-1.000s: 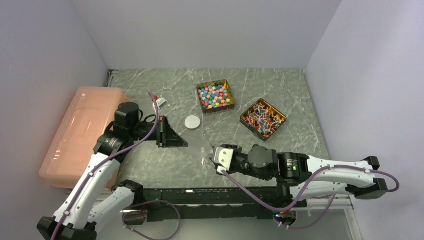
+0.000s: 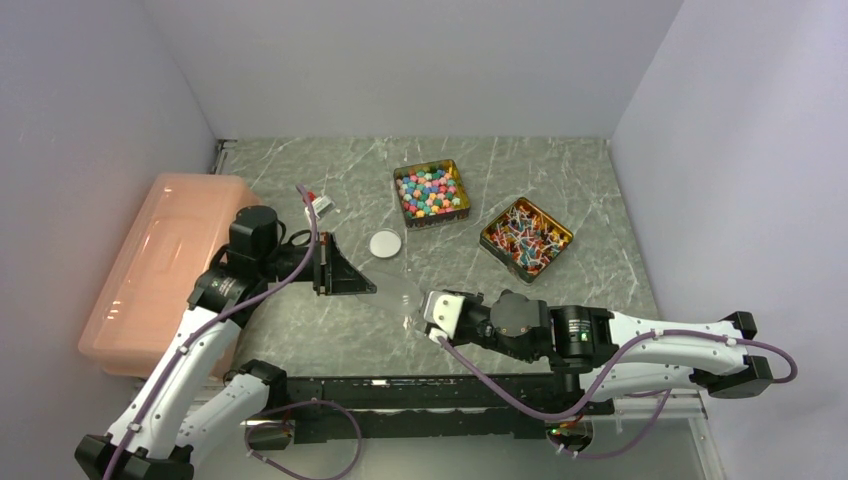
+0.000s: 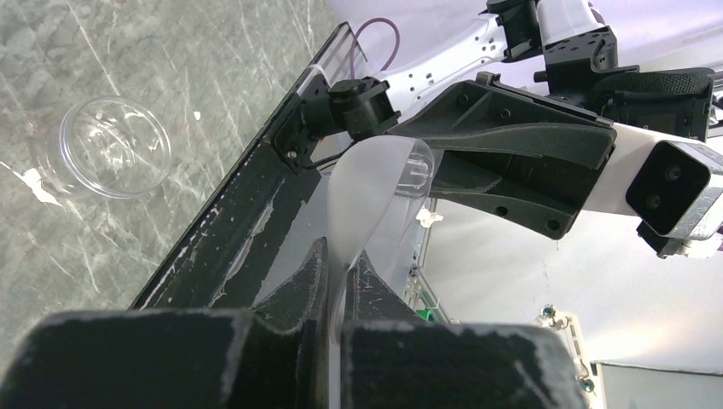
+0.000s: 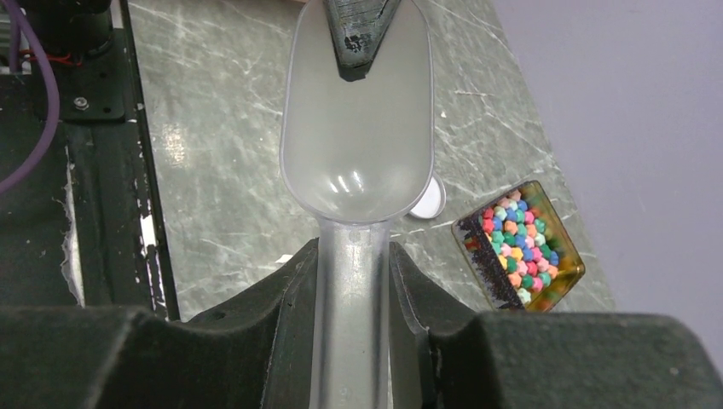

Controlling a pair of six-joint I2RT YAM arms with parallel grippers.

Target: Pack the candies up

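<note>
A clear frosted scoop (image 4: 358, 141) bridges the two grippers above the table. In the left wrist view my left gripper is shut on the edge of the scoop's bowl (image 3: 367, 183). My right gripper is shut around its handle (image 4: 351, 315). No candy shows in the bowl. A clear round jar (image 3: 115, 145) stands on the table in the left wrist view, its mouth uncovered. Round coloured candies fill one tray (image 2: 464, 190) at the back; another tray (image 2: 510, 266), to its right, is full of wrapped lollipops.
A white round lid (image 2: 385, 243) lies on the marble table behind the scoop. A large pink box (image 2: 160, 270) takes up the left side. A small white and red item (image 2: 318, 205) sits behind the left arm. The back right of the table is clear.
My right gripper has shifted very slightly left in the top view. The left arm, trays and lid have stayed in place.
</note>
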